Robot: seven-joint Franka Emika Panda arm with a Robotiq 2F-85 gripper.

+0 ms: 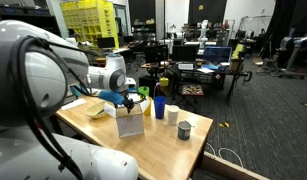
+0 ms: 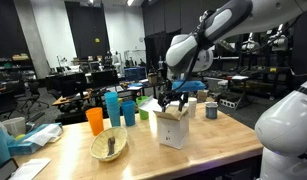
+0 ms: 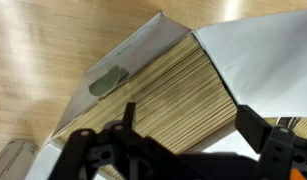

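A white box stands upright on the wooden table, its top flaps spread. My gripper is pointed down, close over the box top; in the first exterior view the box is partly behind the arm. From the wrist, the dark fingertips of my gripper stand wide apart, with nothing seen held between them. Below them is a brown, ribbed surface framed by pale flaps; how deep it lies is hard to judge. One flap carries a grey-green patch.
A shallow wicker basket lies beside the box. Orange and blue cups stand nearby, with a white cup and a grey mug on the box's other side. The table's front part is clear.
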